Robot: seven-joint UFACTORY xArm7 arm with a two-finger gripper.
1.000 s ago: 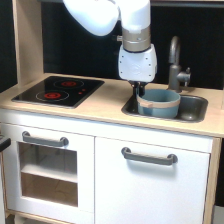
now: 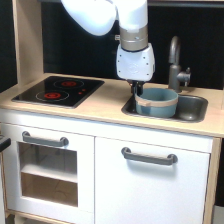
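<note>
A blue-grey pot or bowl (image 2: 158, 107) sits in or just over the dark sink at the right of the counter. My white arm reaches down from the top of the view. Its gripper (image 2: 138, 88) points downward at the pot's left rim. The fingers are small and dark here, and whether they are closed on the rim does not show clearly. The pot's underside is hidden by the sink's front edge or lies against it.
A dark sink (image 2: 190, 111) surrounds the pot, with a tall grey faucet (image 2: 176, 70) behind it. The black stovetop (image 2: 58, 91) with red burner rings is empty at the left. Bare wooden counter (image 2: 108, 104) lies between them.
My arm and gripper have shifted slightly to the left. The pot also appears a little farther left than before.
</note>
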